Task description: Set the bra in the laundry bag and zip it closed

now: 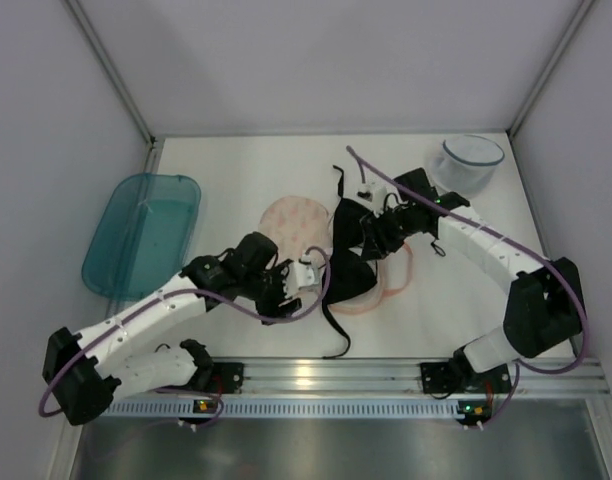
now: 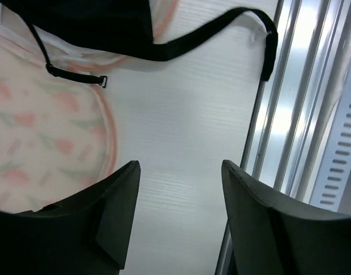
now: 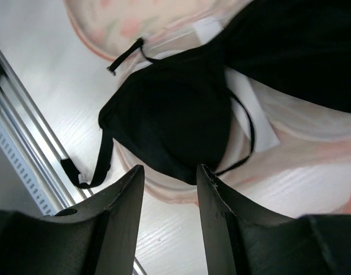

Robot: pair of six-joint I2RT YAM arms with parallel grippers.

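Observation:
The black bra lies with straps spread on the pink-edged, flower-print laundry bag. My left gripper is low left of the bra, open above bare table beside the bag in the left wrist view, with a black strap beyond it. My right gripper is over the bra's right side, partly hiding it. In the right wrist view it stands open, its fingertips at the lower edge of the bra, nothing visibly held.
A teal tray sits at the left. A white cylindrical container stands at the back right. The table's metal front rail runs close below the bra's lower strap. Bare table shows at the back left.

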